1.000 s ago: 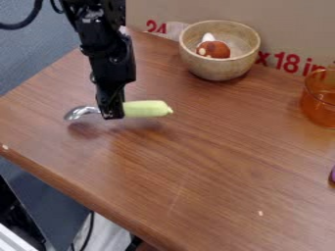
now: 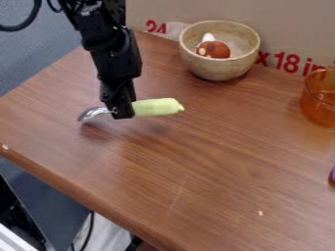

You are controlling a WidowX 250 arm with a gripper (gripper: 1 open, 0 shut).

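Note:
The black gripper (image 2: 119,106) is low over the left half of the wooden table. A utensil lies crosswise at its fingertips, with a pale green handle (image 2: 159,107) to the right and a shiny metal end (image 2: 93,114) to the left. The gripper appears shut on this utensil, though the fingertips partly hide its middle.
A wooden bowl (image 2: 215,63) holding a brown and white item stands at the back. An orange translucent container (image 2: 318,103) is at the right edge, with a purple item (image 2: 331,176) below it. The middle and front of the table are clear.
The gripper and utensil have shifted slightly to the right. The other objects have not moved.

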